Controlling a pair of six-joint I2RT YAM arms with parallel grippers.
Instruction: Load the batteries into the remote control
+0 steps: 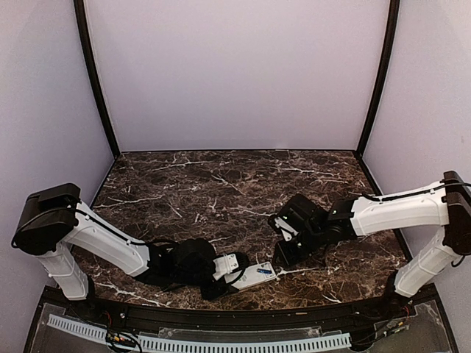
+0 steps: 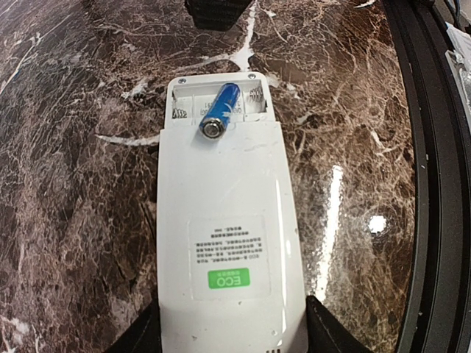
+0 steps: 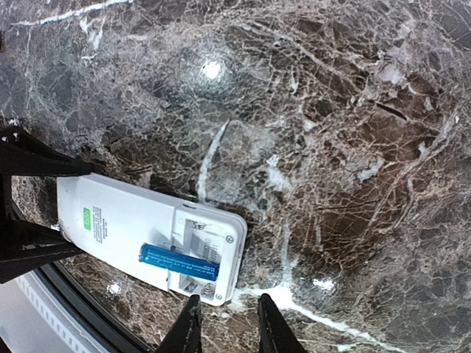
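My left gripper is shut on the white remote control (image 2: 228, 191), which lies back-up near the front edge, its battery bay (image 3: 221, 243) uncovered at the end. A blue battery (image 2: 219, 110) rests askew on that bay, one end over the cover's edge, not seated between the springs. In the right wrist view it lies across the bay (image 3: 179, 261). My right gripper is just beyond the bay end, part open, with nothing seen between its fingers.
The marble table (image 1: 191, 184) is clear behind both arms. The dark front edge and a grating (image 1: 243, 342) run just beside the remote.
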